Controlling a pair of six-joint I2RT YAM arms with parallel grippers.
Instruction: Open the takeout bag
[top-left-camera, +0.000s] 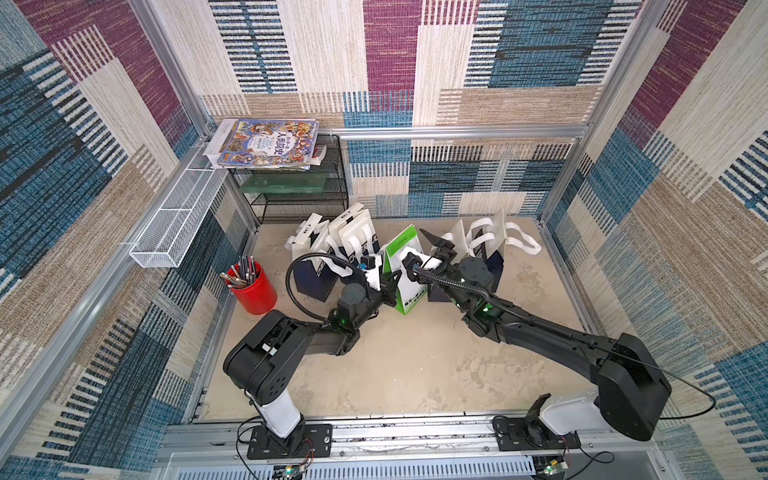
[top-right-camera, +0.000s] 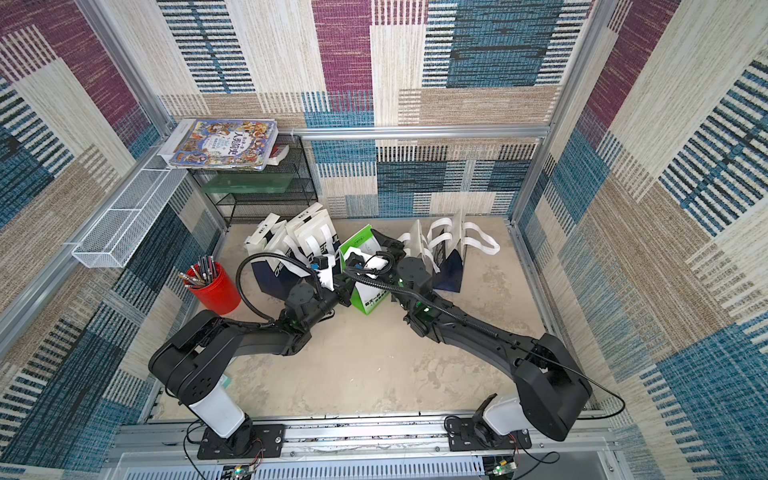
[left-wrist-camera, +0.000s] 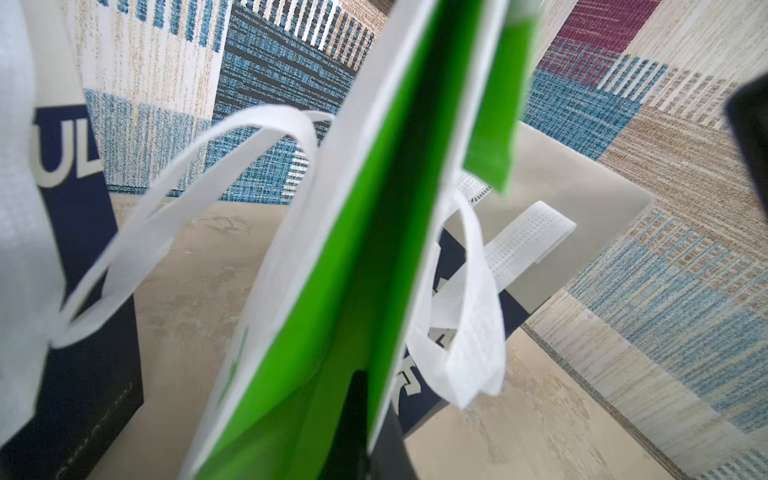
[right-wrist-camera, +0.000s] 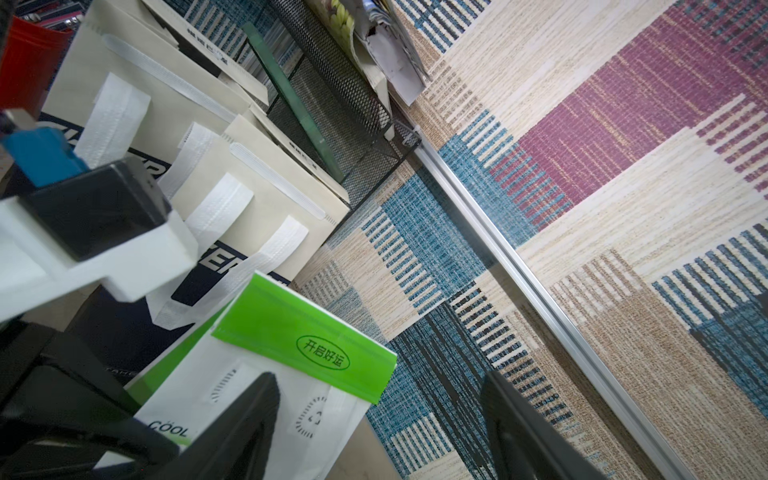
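The green-and-white takeout bag (top-left-camera: 412, 294) stands upright mid-table, its top rim parted in the left wrist view to show a green inside (left-wrist-camera: 344, 264). My left gripper is shut on the bag's thin white rim, one dark finger (left-wrist-camera: 352, 416) within and the other outside. A white handle (left-wrist-camera: 472, 320) loops beside that rim. My right gripper is open above the bag's right side. In the right wrist view, the green top flap (right-wrist-camera: 308, 336) and white panel lie partly behind one of its fingers (right-wrist-camera: 252, 424), with nothing gripped.
Navy-and-cream bags (top-left-camera: 313, 276) crowd the bag's left, and more (top-left-camera: 497, 264) stand right with loose white handles. A red pen cup (top-left-camera: 256, 292) sits at the left, below a wire basket (top-left-camera: 164, 236). The front table is clear.
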